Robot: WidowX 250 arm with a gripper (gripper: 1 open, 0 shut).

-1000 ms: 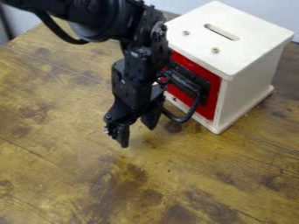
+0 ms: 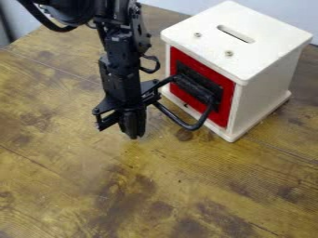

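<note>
A white wooden box (image 2: 261,65) with a slot on top stands at the upper right, its red front (image 2: 218,113) fitted with black hardware (image 2: 196,85). My gripper (image 2: 132,125) hangs low over the wooden tabletop, left of the box and apart from it, shut with nothing visible between its fingers. A black handle loops from the box front toward the arm.
The wooden surface (image 2: 74,186) is clear to the left and in front. A pale wall edge shows at the upper left corner.
My gripper and arm have moved left, away from the box front, uncovering more of its red face. The box has stayed in place.
</note>
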